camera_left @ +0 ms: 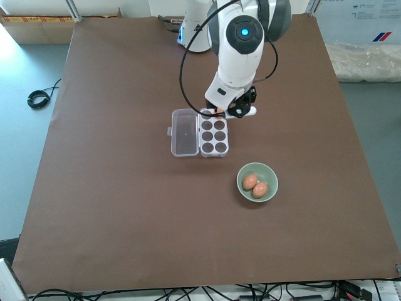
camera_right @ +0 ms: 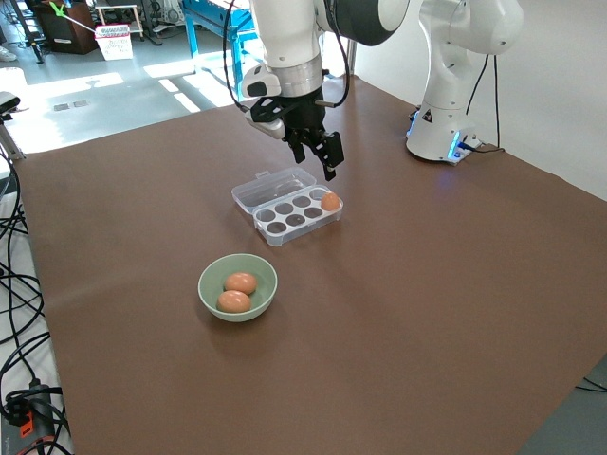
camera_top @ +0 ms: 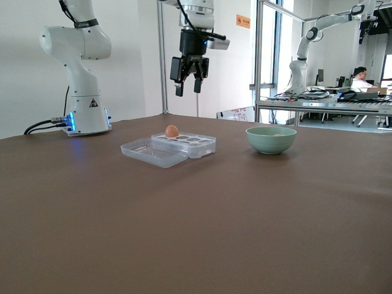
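A clear egg box [camera_right: 296, 213] with a round-holed tray and open lid [camera_left: 185, 133] lies on the table, one brown egg [camera_top: 171, 131] in it. A pale green bowl [camera_top: 271, 139] beside it holds two brown eggs [camera_right: 233, 301]. My gripper [camera_top: 188, 83] hangs above and behind the box, its two fingers apart with nothing visible between them; in the left view it partly hides the tray's far end.
The brown table [camera_left: 125, 213] is mostly clear. My arm's white base [camera_top: 89, 119] stands at the back. Cables [camera_right: 19, 303] run outside the table's edge.
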